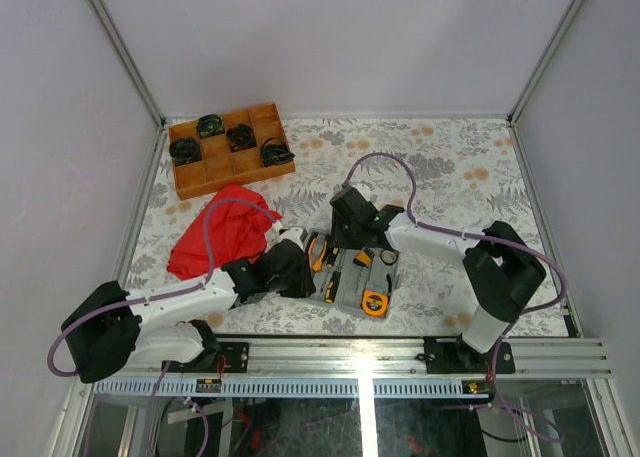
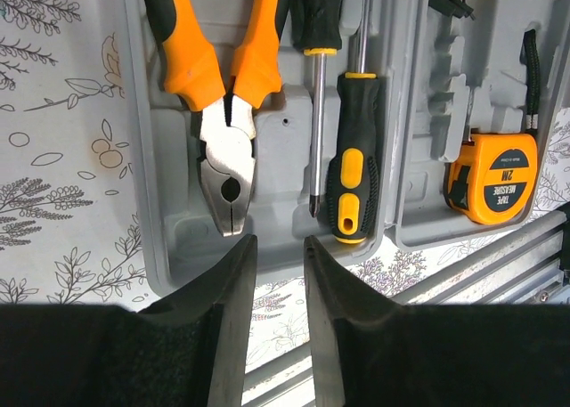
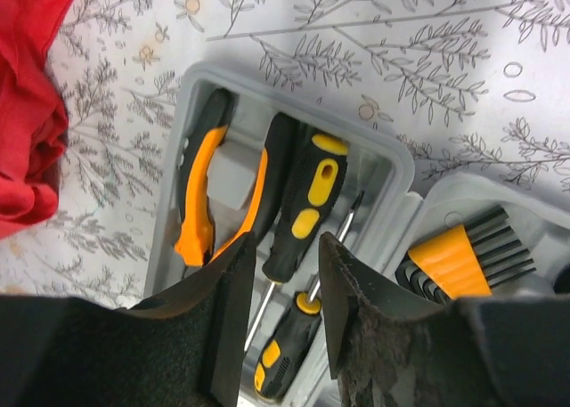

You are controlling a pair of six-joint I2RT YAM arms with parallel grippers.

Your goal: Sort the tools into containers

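Note:
An open grey toolbox [image 1: 350,297] holds orange-black pliers [image 2: 220,162], screwdrivers [image 2: 352,149], an orange tape measure [image 2: 490,175] and an orange-black hex key set [image 3: 450,260]. My left gripper hangs over the near left of the toolbox, below the pliers' jaws in its view, fingertips apart with nothing seen between them. My right gripper is over the back left of the toolbox, above the screwdriver handles and pliers grips; its fingertips are apart, and whether they touch anything is unclear.
A wooden compartment box [image 1: 215,172] with dark coiled items stands at the back left. A red cloth [image 1: 215,247] lies left of the toolbox. The table's back right is clear.

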